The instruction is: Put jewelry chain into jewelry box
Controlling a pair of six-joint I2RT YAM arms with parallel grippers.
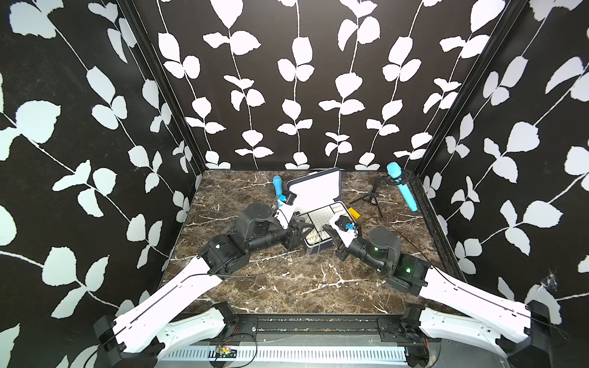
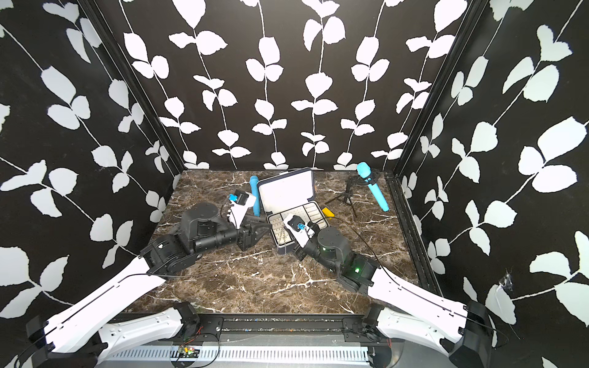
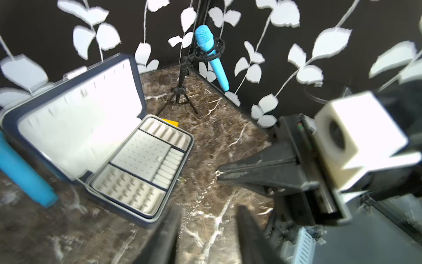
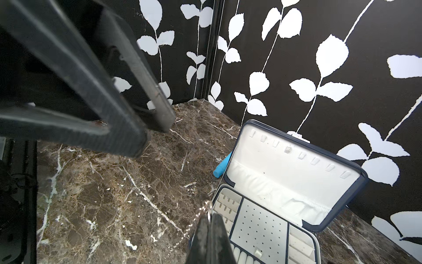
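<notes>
The thin, light-coloured jewelry chain (image 3: 198,200) hangs from the tips of my right gripper, which is shut on its end in both wrist views. In the right wrist view the chain (image 4: 189,227) slants down from those tips (image 4: 209,216), outside the box's left edge. My left gripper is open; from its own camera the chain passes through the view between its blurred fingers, but I see no grip on it. The jewelry box (image 3: 145,220), navy with a pale compartmented inside, stands with its lid (image 3: 83,123) up. Both grippers are close to its front.
A blue microphone (image 3: 24,171) lies left of the box. Another microphone (image 1: 402,187) on a black tripod (image 1: 371,195) stands at the back right, near a yellow object (image 1: 354,213). The marble table (image 1: 306,285) is bare in front.
</notes>
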